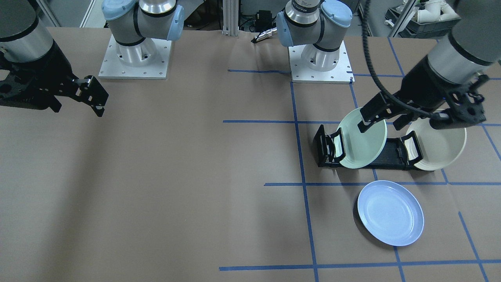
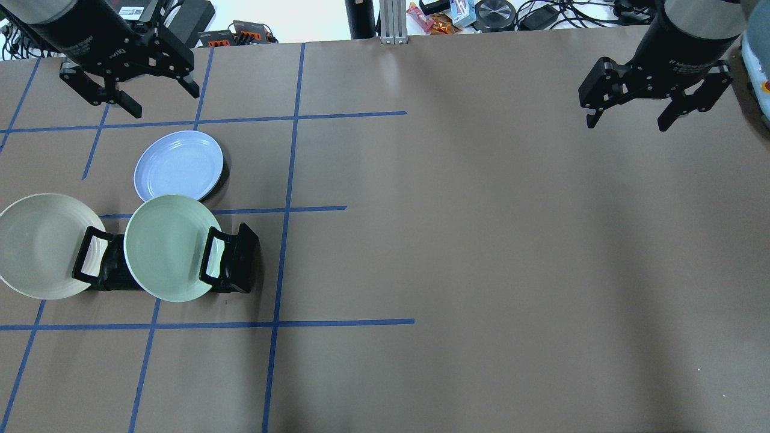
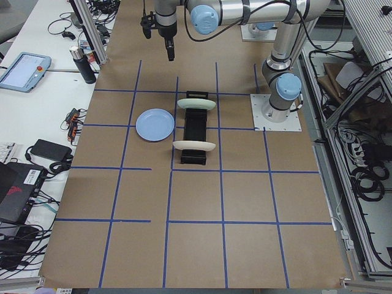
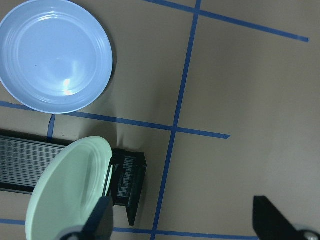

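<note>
A blue plate [image 1: 390,213] lies flat on the table, with a black rack [image 3: 195,127] beside it. A pale green plate [image 1: 361,138] and a cream plate [image 1: 441,143] stand on edge in the rack, at either end. My gripper [image 2: 109,101] is raised above the table, empty, with its fingers apart. In the left wrist view the blue plate [image 4: 55,56] and the green plate [image 4: 67,185] are below it.
A second arm's gripper [image 2: 627,112] hangs at the other side of the table. The middle of the table [image 2: 433,216] is bare, apart from blue tape lines.
</note>
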